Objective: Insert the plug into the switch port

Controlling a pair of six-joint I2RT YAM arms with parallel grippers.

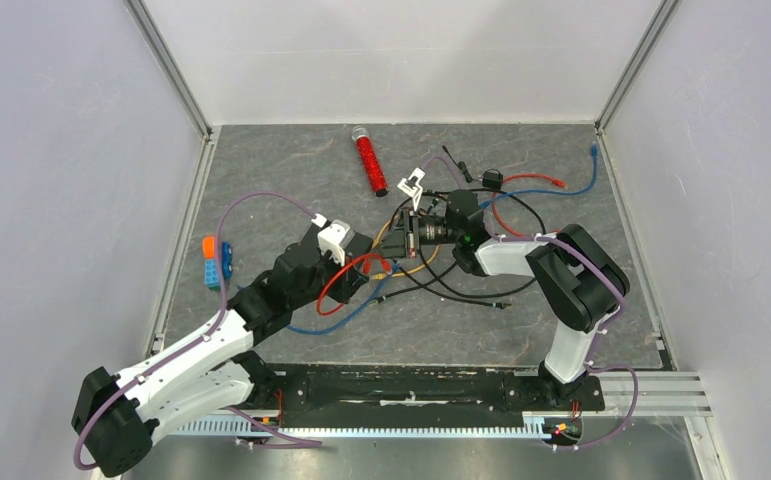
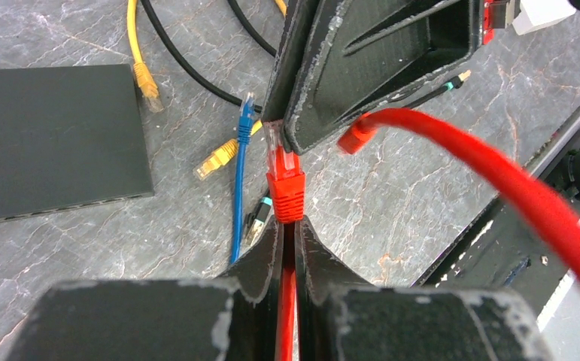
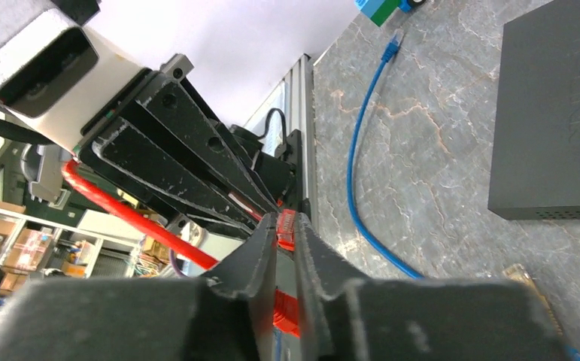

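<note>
A red cable's plug (image 2: 286,192) stands upright at the tips of my left gripper, which is closed round the cable beneath it. The right gripper's black fingers press against the plug's clear tip from above in the left wrist view. In the right wrist view the red plug (image 3: 286,229) shows at the tips of my right gripper; how firmly it is held is unclear. A second red plug (image 2: 356,135) hangs beside them. The black switch (image 2: 53,143) lies on the mat, its port edge facing the near side in the left wrist view.
Loose yellow (image 2: 219,158), blue (image 2: 239,195) and black cables lie under the grippers. A red cylinder (image 1: 369,162) lies at the back, a blue-orange toy (image 1: 215,262) at the left. The front of the mat is fairly clear.
</note>
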